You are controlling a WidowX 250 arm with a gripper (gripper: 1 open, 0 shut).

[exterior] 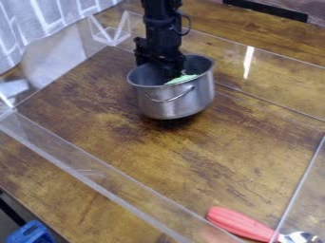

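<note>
A steel pot (176,98) with a wire handle stands in the upper middle of the wooden surface, leaning so that less of its inside shows. A pale green item (181,78) is partly visible inside it. My black gripper (150,66) is at the pot's back left rim, its lower end reaching into or behind the rim; whether its fingers are open or shut is hidden.
A red-handled spoon (248,226) lies at the bottom right. Clear plastic walls (292,197) border the work area. A blue object (28,233) sits at the lower left corner. The front and middle of the wood are clear.
</note>
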